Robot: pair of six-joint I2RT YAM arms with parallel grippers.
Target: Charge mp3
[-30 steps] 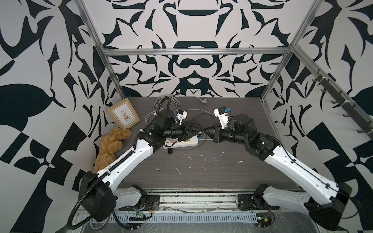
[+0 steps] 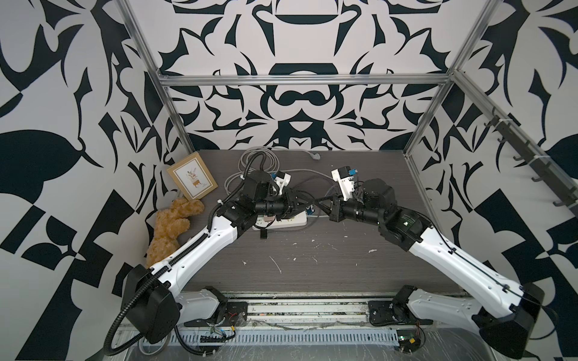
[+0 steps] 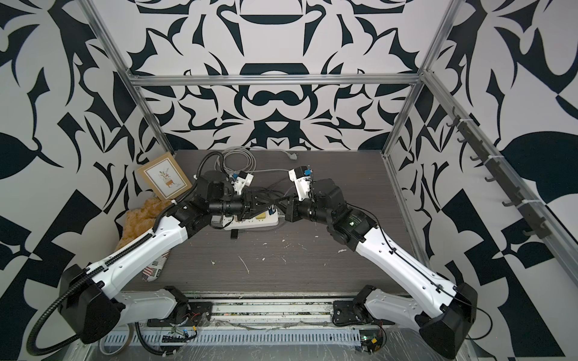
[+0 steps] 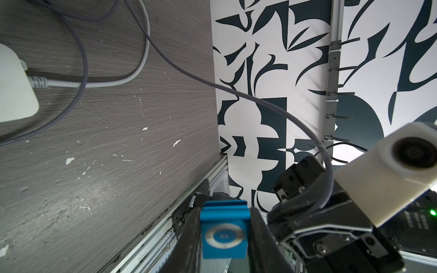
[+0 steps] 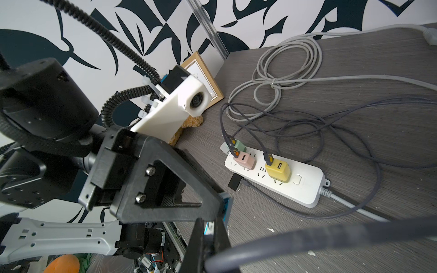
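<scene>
Shut on the small blue mp3 player (image 4: 225, 234) is my left gripper (image 2: 308, 208), with a finger on each side and the white ring control facing the left wrist camera. My right gripper (image 2: 322, 208) meets it tip to tip above the table, shut on the end of a dark grey charging cable (image 5: 318, 241). The cable's plug tip is hidden among the fingers, so I cannot tell whether it sits inside the player's port. On the table below lies a white power strip (image 5: 298, 193), bearing yellow (image 5: 278, 169), pink (image 5: 245, 160) and green (image 5: 238, 145) chargers with cables.
Dark cables (image 5: 318, 125) tangle behind the strip, near a coiled grey cord (image 5: 314, 59). A small black piece (image 5: 235, 182) lies in front of the strip. To the left are a framed picture (image 2: 192, 175) and a brown plush toy (image 2: 171, 225). The table's right side is mostly clear.
The right gripper has shifted very slightly, with its tips still against the left gripper. The left arm has stayed almost still.
</scene>
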